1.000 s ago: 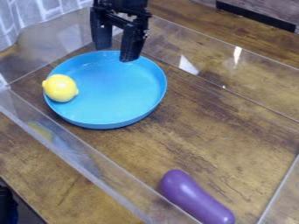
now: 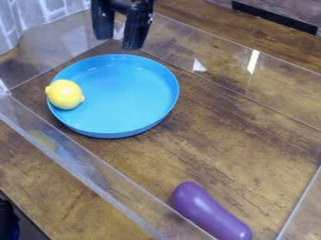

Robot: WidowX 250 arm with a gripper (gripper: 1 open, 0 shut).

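A blue plate [image 2: 119, 98] lies on the wooden surface at upper left, with a yellow lemon [image 2: 66, 94] on its left part. A purple eggplant [image 2: 208, 210] lies at the bottom right, apart from the plate. The dark gripper [image 2: 120, 30] hangs above and behind the plate at the top edge, partly out of frame, its fingers apart and nothing between them.
Clear plastic walls border the area along the left front, the back and the right. Bare wood [image 2: 232, 127] fills the space right of the plate.
The gripper has risen and shifted left, away from the back of the plate toward the top of the view. The lemon, plate and eggplant have not moved.
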